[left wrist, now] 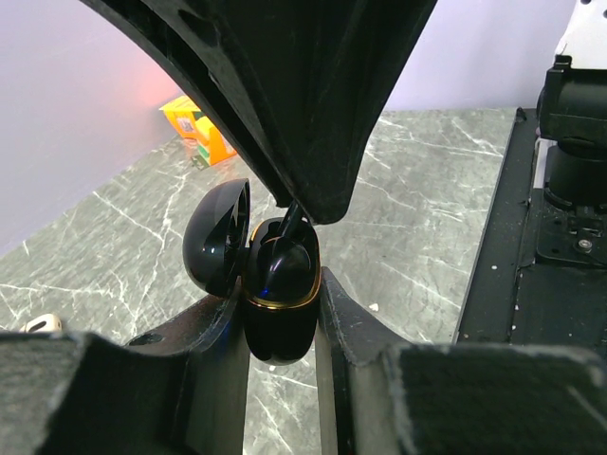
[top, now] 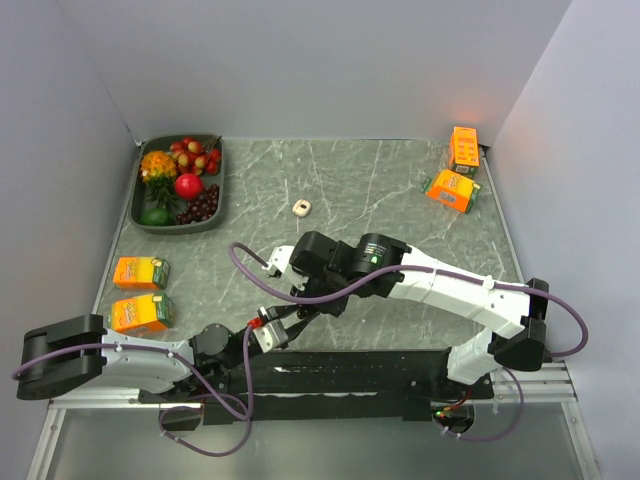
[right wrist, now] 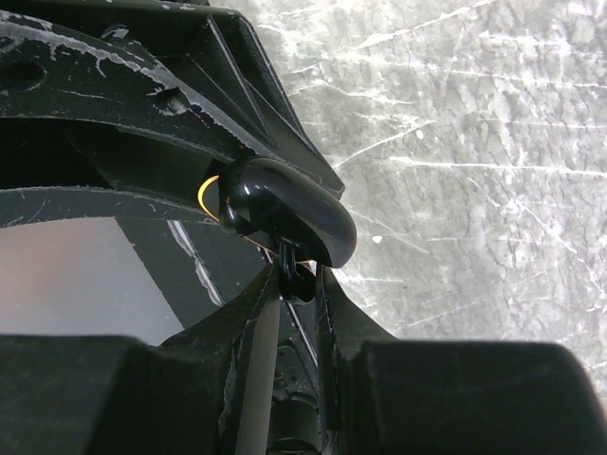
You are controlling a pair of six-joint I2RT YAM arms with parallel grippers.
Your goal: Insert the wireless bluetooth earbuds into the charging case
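The black, gold-rimmed charging case (left wrist: 281,322) stands upright in my left gripper, lid (left wrist: 209,237) swung open to the side. A dark earbud is pinched by my right gripper at the case's opening; in the left wrist view the right gripper's finger (left wrist: 322,190) reaches down over the case, and how far the earbud sits inside is hidden. In the top view both grippers (top: 300,315) meet near the table's front edge, largely covered by the right arm.
A fruit tray (top: 135,200) is at the back left. Orange boxes (top: 142,273) lie on the left and others (top: 452,190) at the back right. A small cream object (top: 301,208) rests on the open middle of the grey table (top: 370,180).
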